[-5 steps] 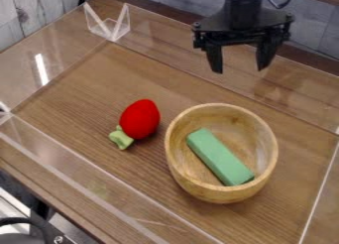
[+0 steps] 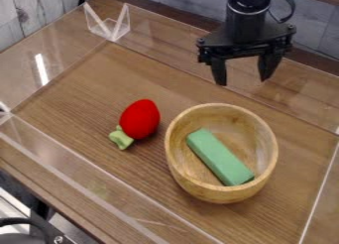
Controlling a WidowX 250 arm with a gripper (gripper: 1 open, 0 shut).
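Observation:
My black gripper [image 2: 241, 52] hangs open at the top right of the camera view, above the bare table behind a wooden bowl [image 2: 183, 177]. A green block [image 2: 219, 156] lies inside the bowl. A red oval object [image 2: 139, 117] with a small green piece [image 2: 123, 137] at its lower end lies to the left of the bowl, apart from it.
A clear wire or plastic item [image 2: 113, 20] stands at the back left. The wooden table [image 2: 66, 109] is largely clear on the left and behind the bowl. A dark cable shows at the bottom left corner.
The gripper has shifted only slightly and looks sharper now. The bowl, green block and red object have not moved.

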